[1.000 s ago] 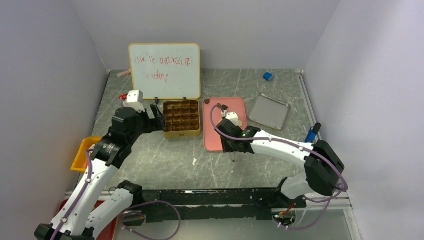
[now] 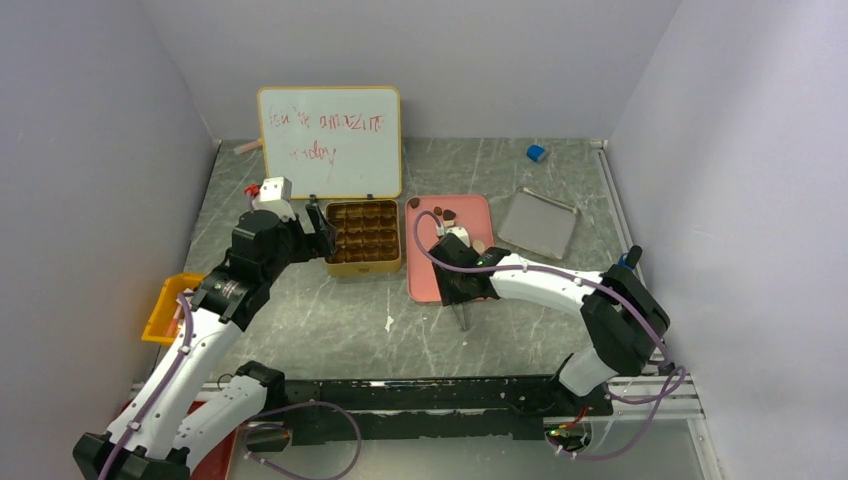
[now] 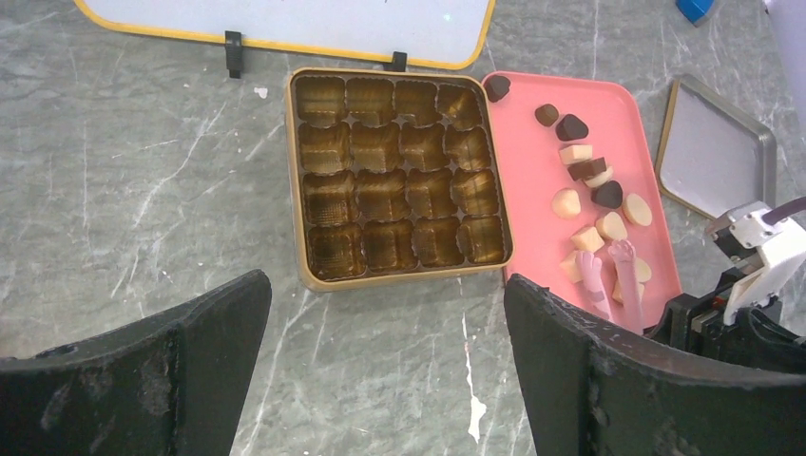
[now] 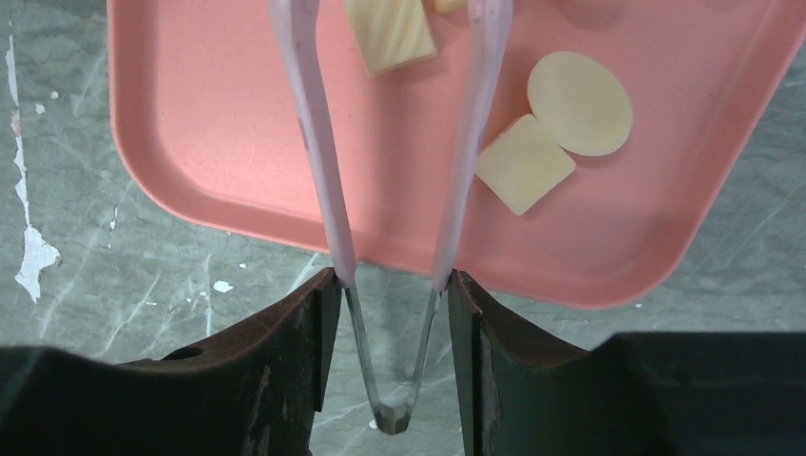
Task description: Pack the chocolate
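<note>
A gold-rimmed box [image 3: 297,190] holds a brown insert [image 3: 382,198] whose compartments look empty. Beside it, a pink tray [image 3: 532,199] bears several chocolates, among them a dark heart-shaped piece [image 3: 606,195], a cream round one [image 3: 566,203] and a cream square one [image 4: 526,163]. My left gripper is open, with bare fingers wide apart, at the box's left side in the top view. My right gripper is shut on pink-tipped tongs [image 4: 323,142], whose arms are spread over the tray. Their tips [image 3: 623,251] lie among cream pieces; contact cannot be judged.
Behind the box lies a whiteboard [image 2: 330,140] with red writing. A grey tray [image 2: 538,223] is right of the pink one, with a small blue object [image 2: 536,153] behind it. A yellow bin [image 2: 163,318] stands at the left edge. The front counter is mostly clear.
My right arm has shifted a little to the left over the pink tray, carrying the tongs. The left arm has moved slightly to the right. Box and trays have stayed in place.
</note>
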